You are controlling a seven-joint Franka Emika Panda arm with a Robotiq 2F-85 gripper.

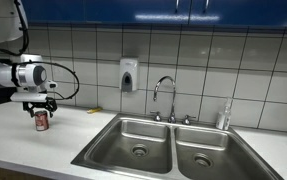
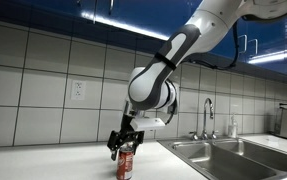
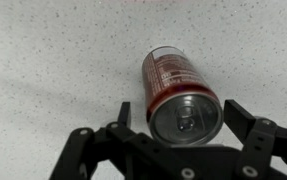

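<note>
A red soda can [image 1: 41, 121] stands upright on the counter at the left of exterior view 1. In exterior view 2 the can [image 2: 125, 161] is under the arm, its upper part between or behind the fingers. From the wrist view, the silver top of the can [image 3: 186, 120] faces me, with a finger on either side. My gripper is open around the can's top, and a gap shows at the left finger [image 3: 125, 112]. On the right, the finger [image 3: 233, 113] lies close to the can; contact there cannot be made out.
A double-basin steel sink [image 1: 173, 150] with a tall faucet [image 1: 166, 92] fills the counter's middle. A soap bottle [image 1: 224, 115] stands at its back right, and a yellow object [image 1: 94, 110] lies near the wall. The counter between can and sink is clear.
</note>
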